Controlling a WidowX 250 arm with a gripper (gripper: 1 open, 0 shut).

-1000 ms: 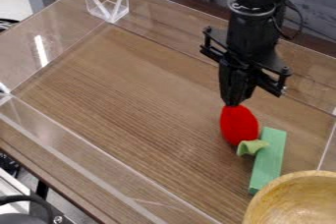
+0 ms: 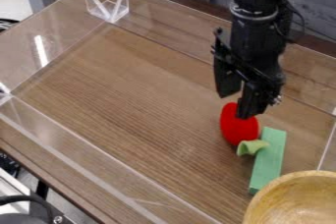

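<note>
The black gripper (image 2: 246, 90) hangs above a red object (image 2: 239, 123), its fingers pointing down just over its upper part; I cannot tell whether they touch it. A light green piece (image 2: 252, 146) sticks out from the lower end of the red object. A green block (image 2: 268, 161) lies beside it to the right.
A yellow bowl (image 2: 296, 206) fills the lower right corner. A clear plastic holder (image 2: 108, 4) stands at the back left. The wooden table (image 2: 112, 105) is clear in the middle and left. Dark cables lie at the lower left edge.
Since about a second ago the gripper has come down toward the red object. The objects on the table look unmoved.
</note>
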